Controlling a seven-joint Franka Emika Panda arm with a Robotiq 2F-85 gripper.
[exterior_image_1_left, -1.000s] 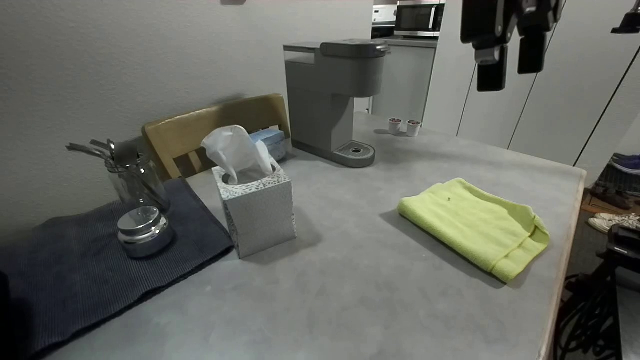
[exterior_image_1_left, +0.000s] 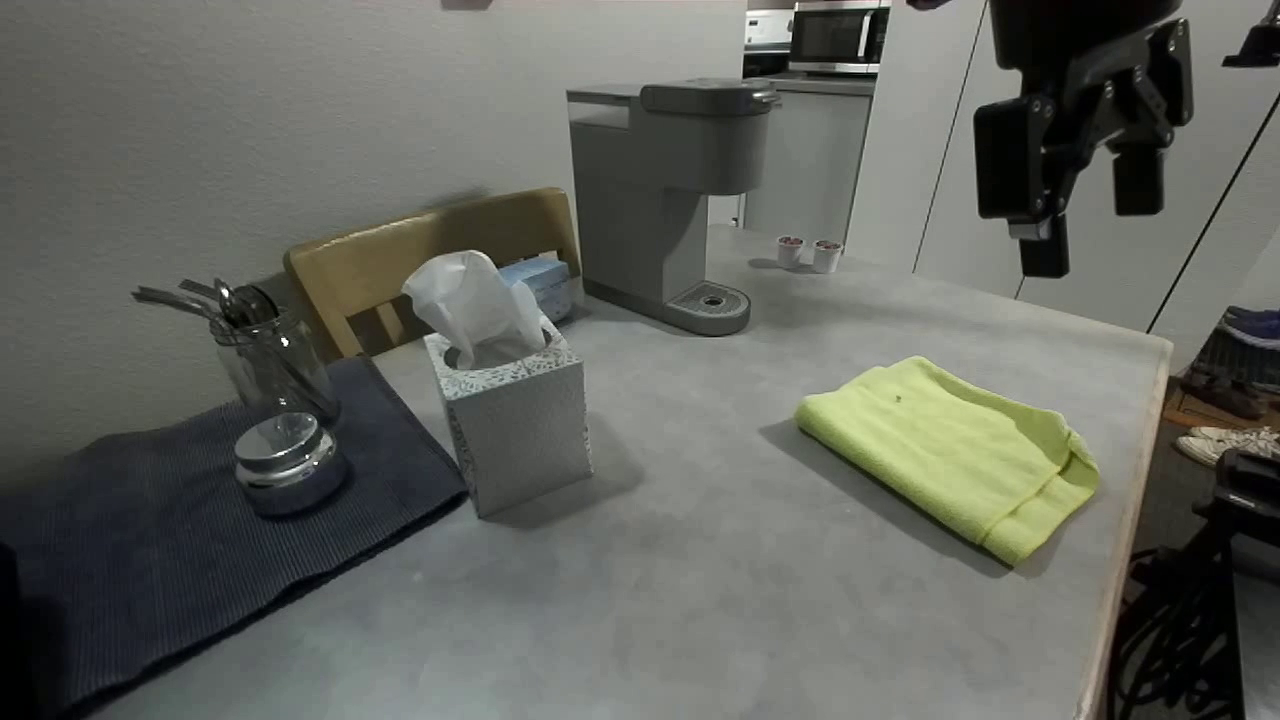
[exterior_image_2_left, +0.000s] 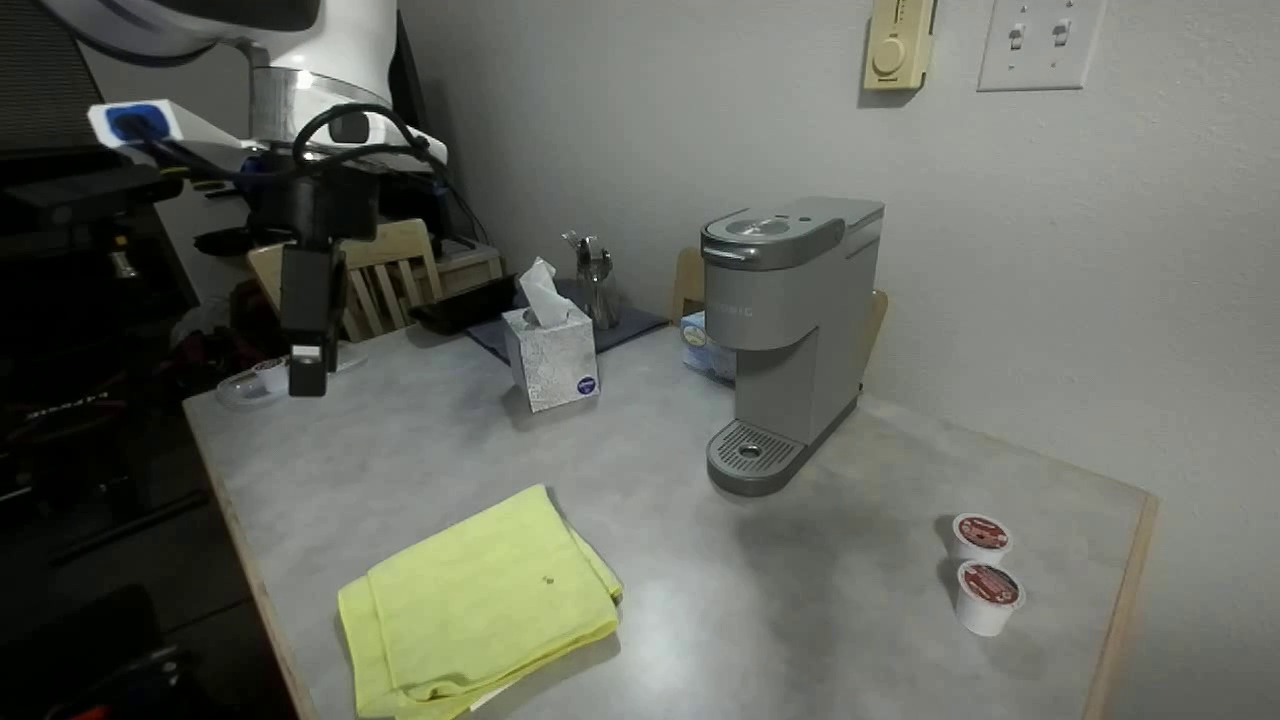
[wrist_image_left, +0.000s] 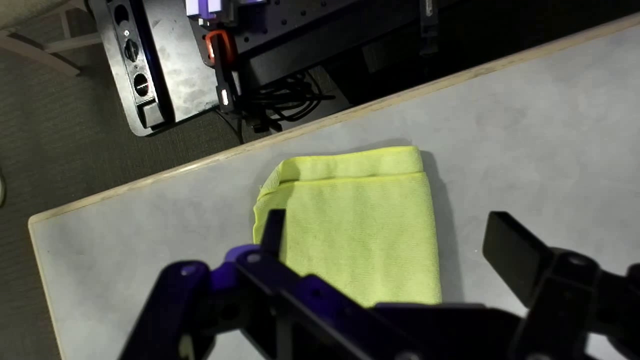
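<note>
A folded yellow-green cloth (exterior_image_1_left: 948, 456) lies flat on the grey table, close to its edge. My gripper (exterior_image_1_left: 1092, 234) hangs in the air above the table, fingers pointing down. From the wrist camera the fingers (wrist_image_left: 516, 255) stand wide apart, with the cloth (wrist_image_left: 360, 234) below and between them and nothing held. Part of the cloth is hidden behind the gripper's body there. The second exterior view shows the whole cloth (exterior_image_2_left: 480, 612) on the near part of the table, with only one finger (exterior_image_2_left: 310, 324) clearly visible, high up at the left.
A grey coffee maker (exterior_image_2_left: 780, 360) stands near the wall, with two small pods (exterior_image_2_left: 986, 598) to its right. A tissue box (exterior_image_1_left: 522, 420) stands beside a dark mat (exterior_image_1_left: 144, 540) bearing a jar of utensils (exterior_image_1_left: 276, 366) and a silver-lidded jar (exterior_image_1_left: 288, 462). Bare table surrounds the cloth.
In exterior view 1 my gripper has moved lower and to the right, and its fingers now look farther apart. The cloth and the other things on the table have stayed put.
</note>
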